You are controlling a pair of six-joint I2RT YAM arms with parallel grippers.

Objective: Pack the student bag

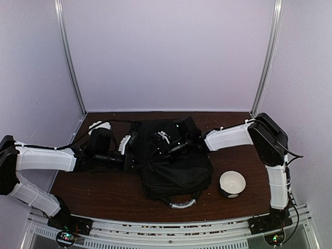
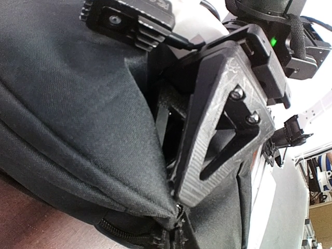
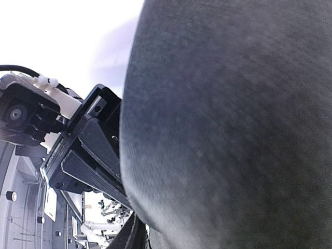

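Note:
The black bag lies flat on the table with its handle toward the front. My left gripper is at the bag's left side; in the left wrist view its fingertips are closed at a pinched fold of fabric beside the zipper. My right gripper is over the bag's upper middle, close to the left one; dark fabric fills most of the right wrist view, so whether the gripper is open or shut is hard to make out.
A white bowl sits right of the bag. A white object lies at the back left, partly behind the left arm. Bare table shows at the front left.

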